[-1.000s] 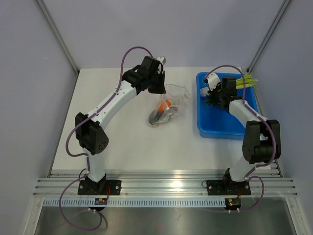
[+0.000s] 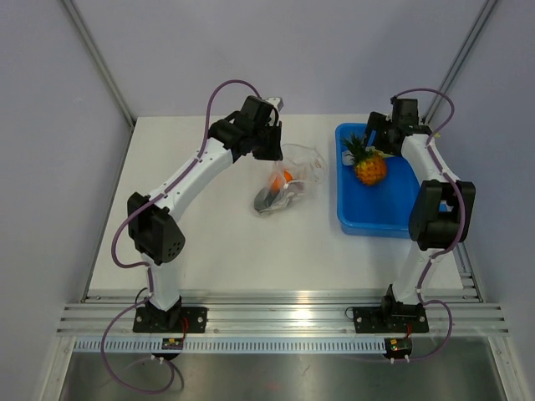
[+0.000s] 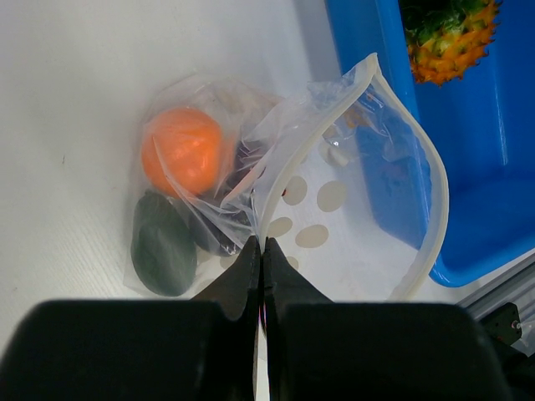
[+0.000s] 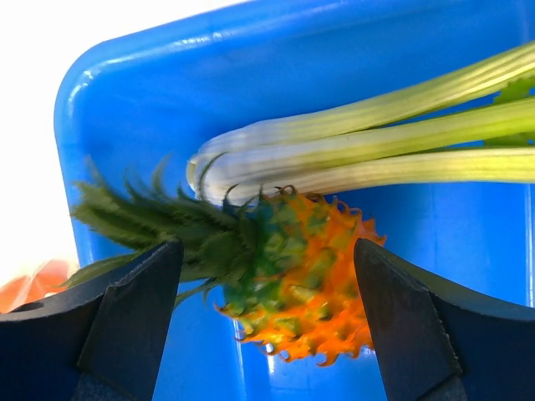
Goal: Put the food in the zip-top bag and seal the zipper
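The clear zip bag (image 2: pixel 292 184) lies mid-table, its mouth held up by my shut left gripper, which pinches the plastic rim. Inside the bag are an orange round item (image 3: pixel 182 152) and a dark green oblong one (image 3: pixel 163 242). My right gripper hangs open above the blue bin (image 2: pixel 376 213), over an orange pineapple (image 4: pixel 301 284) with a leafy crown. Pale celery stalks (image 4: pixel 368 154) lie beside the pineapple in the bin.
The bin fills the table's right side, close to the bag. The white table (image 2: pixel 167 267) is bare to the left and front.
My right gripper has moved toward the back of the bin and up from where it covered the pineapple, now showing it in the top view. The left arm and bag are unchanged.
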